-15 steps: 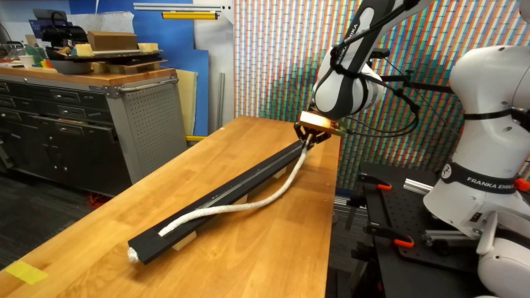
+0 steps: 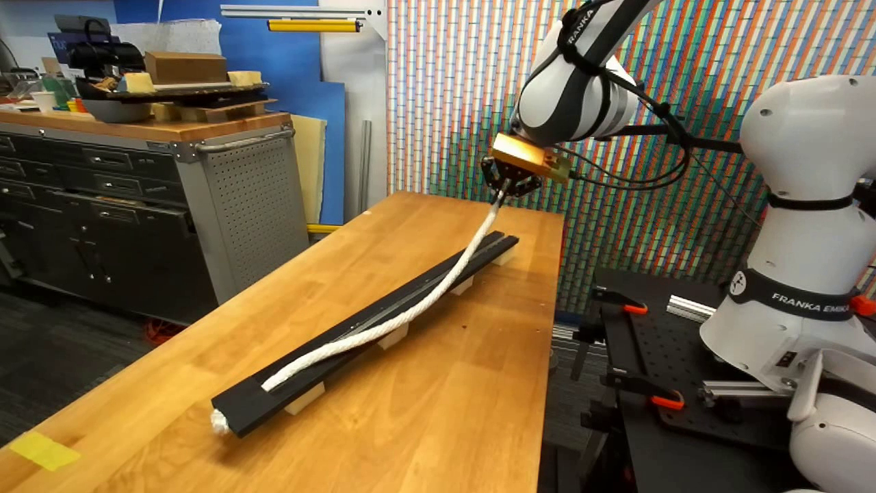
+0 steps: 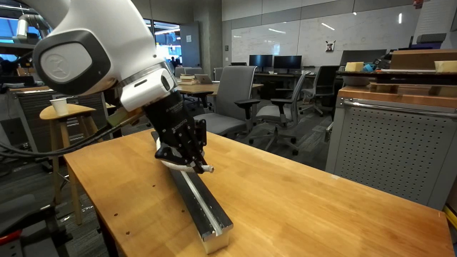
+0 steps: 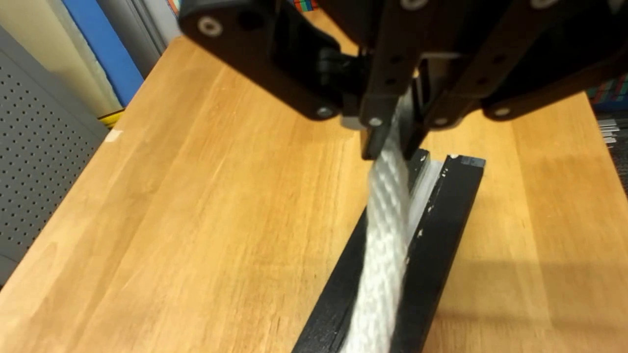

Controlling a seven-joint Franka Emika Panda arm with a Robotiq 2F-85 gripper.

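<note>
A white rope (image 2: pixel 415 309) rises from the near end of a long black grooved rail (image 2: pixel 361 316) up to my gripper (image 2: pixel 506 190). My gripper is shut on the rope close to its free end, above the rail's far end. In the second exterior view a short stub of rope (image 3: pixel 208 169) pokes out past the fingers, and the rail's groove (image 3: pixel 201 203) looks empty there. The wrist view has the rope (image 4: pixel 382 259) hanging from between the fingers, in front of the rail (image 4: pixel 438 253) and slightly to the left of its far end.
The rail stands on small wooden blocks (image 2: pixel 394 337) on a wooden table (image 2: pixel 460 411). Bare tabletop lies on both sides. A drawer cabinet (image 2: pixel 123 222) stands beyond the left edge, and a yellow tape strip (image 2: pixel 45 450) marks the near corner.
The gripper has risen from near the rail's far end, lifting the rope's end. The rope now hangs straighter, with its sag drawn up off the table toward the rail.
</note>
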